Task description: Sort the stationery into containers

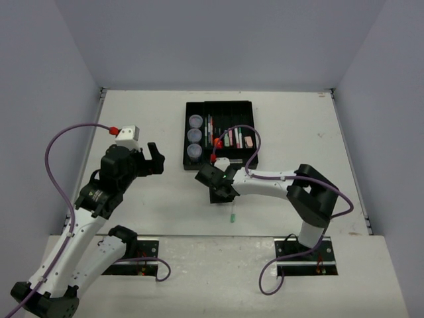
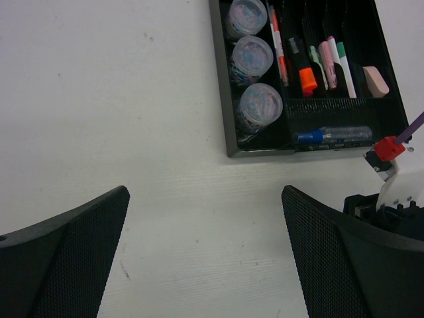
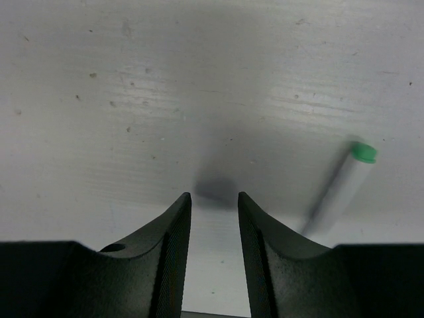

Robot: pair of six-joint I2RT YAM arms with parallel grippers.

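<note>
On the bare white table lies a white marker (image 3: pixel 339 189) with a green end (image 1: pixel 232 218); it looks blurred in the right wrist view. My right gripper hovers low over the table beside the marker, which is off to the right of both fingers. A narrow gap separates its fingers, with only table visible between them. The black sectioned organizer (image 1: pixel 220 104) holds pens, an orange highlighter (image 2: pixel 308 82), a pink eraser (image 2: pixel 375 81), a blue-capped marker (image 2: pixel 341 135) and lidded tubs (image 2: pixel 261 105). Just to its left, my left gripper is wide open and empty.
The right arm's wrist (image 1: pixel 218 177) covers part of the organizer's front edge from above. Table surface (image 1: pixel 146 205) is free left of the organizer and also to its right. Grey walls enclose the back and sides.
</note>
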